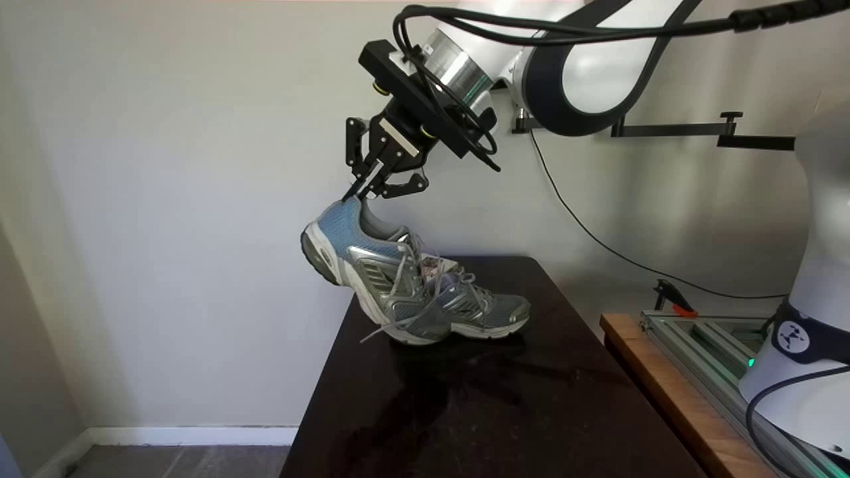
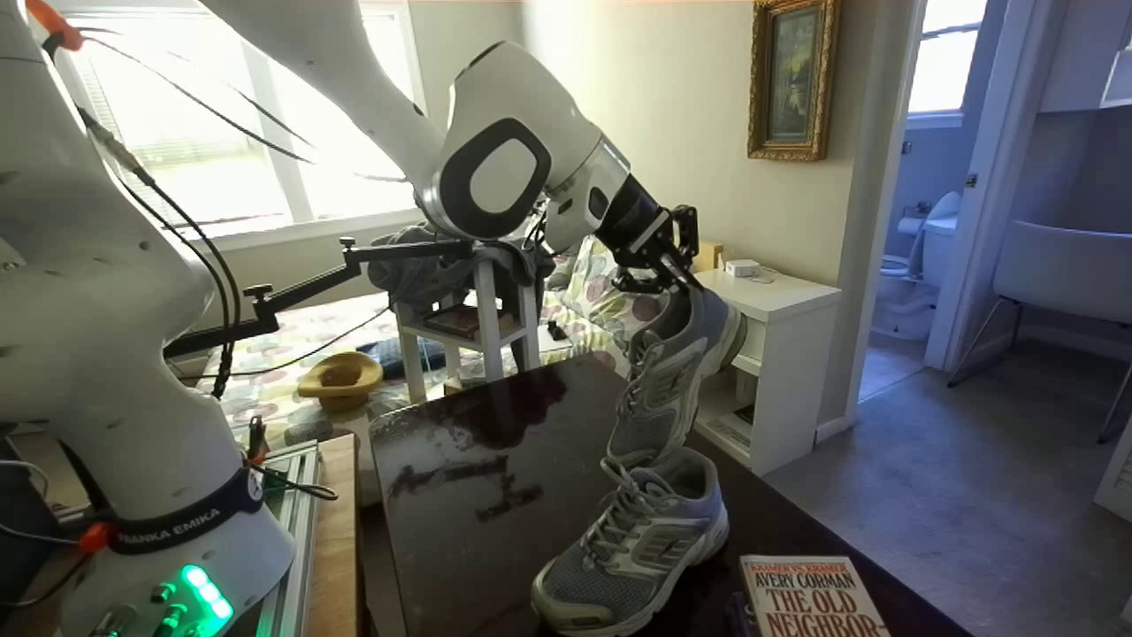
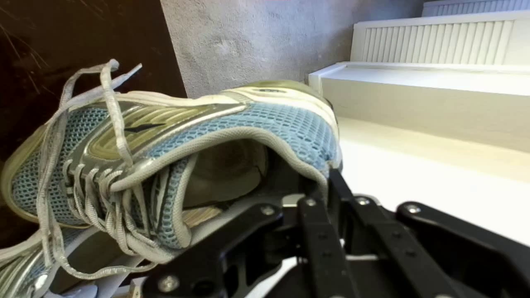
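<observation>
My gripper (image 1: 352, 196) is shut on the heel collar of a blue and grey running shoe (image 1: 374, 267). The shoe hangs heel up and toe down, tilted steeply, partly out past the table's edge in exterior view 1. In the wrist view, the fingertips (image 3: 338, 186) pinch the back rim of the held shoe (image 3: 293, 129), and its opening and loose laces face the camera. A matching second shoe (image 2: 642, 552) sits flat on the dark table (image 2: 467, 573). The held shoe's toe is close to the second shoe; whether they touch, I cannot tell.
A paperback book (image 2: 812, 594) lies on the table beside the second shoe. A white shelf unit (image 2: 785, 308) stands past the table's edge, behind the held shoe. The table's front part (image 1: 494, 422) is bare in exterior view 1.
</observation>
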